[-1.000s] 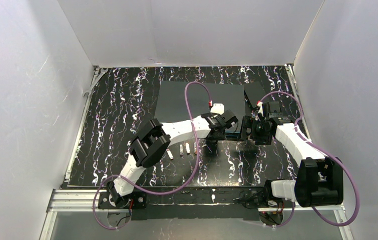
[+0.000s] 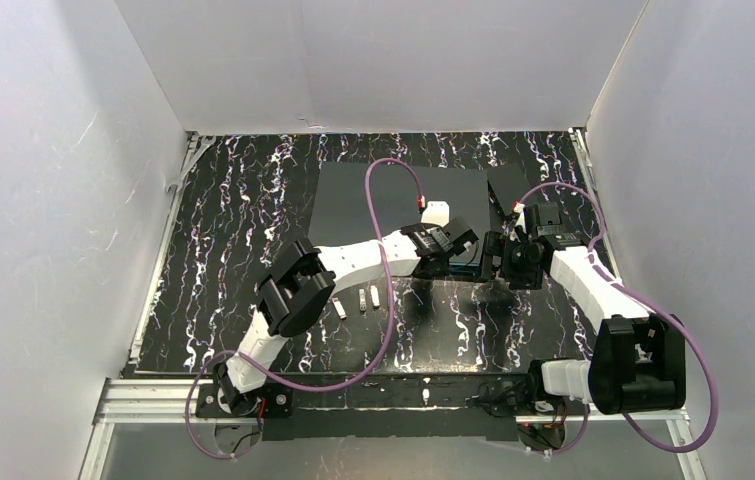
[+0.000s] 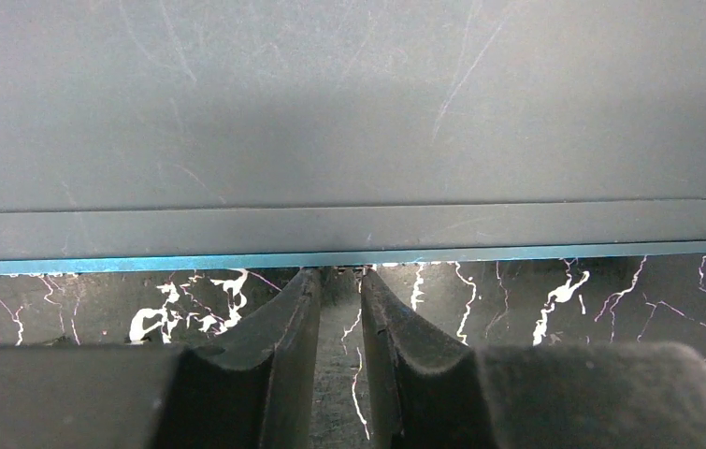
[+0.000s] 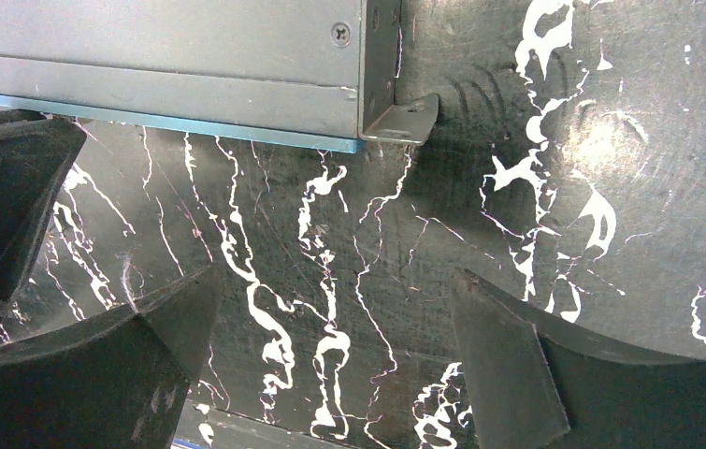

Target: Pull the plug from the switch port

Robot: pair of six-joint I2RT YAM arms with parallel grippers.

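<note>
The network switch (image 2: 343, 200) is a flat dark grey box; its blue front edge (image 3: 171, 263) crosses the left wrist view. My left gripper is at this edge, fingers nearly together, shut on a small dark plug (image 3: 349, 270) that barely shows between the tips. How far the plug sits in its port is hidden under the edge. Right of there, my right gripper stands open, apart from the switch's right front corner, with only bare table between its fingers.
Several small light modules (image 2: 362, 299) lie on the black marbled table (image 2: 223, 250) in front of the switch. A metal bracket (image 4: 407, 120) juts from the switch's right corner. My left gripper's dark body (image 4: 7, 206) is close beside the right one.
The left arm and its purple cable have shifted very slightly to the left and back, its gripper staying at the switch's front edge. The right arm has not visibly moved.
</note>
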